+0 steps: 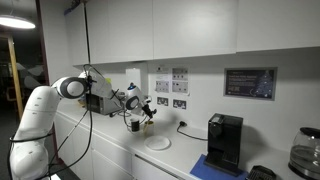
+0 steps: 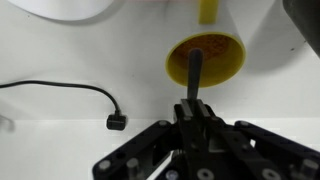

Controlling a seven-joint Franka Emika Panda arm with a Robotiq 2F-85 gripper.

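In the wrist view my gripper is shut on a slim dark handle (image 2: 195, 70), which looks like a utensil. The handle overlaps the mouth of a cup with a yellow inside (image 2: 226, 66); whether its far end touches the contents cannot be told. Something orange-brown covers the cup's bottom. Seen from outside, my gripper (image 1: 149, 116) hangs just above the small yellowish cup (image 1: 148, 129) on the counter, too small there for the held thing to show clearly.
A white plate (image 1: 157, 143) lies to the right of the cup, and a dark container (image 1: 133, 124) stands to its left. A black cable (image 2: 70, 86) with a plug rests on the counter. Farther right are a black coffee machine (image 1: 224, 140) and a glass jug (image 1: 305, 158).
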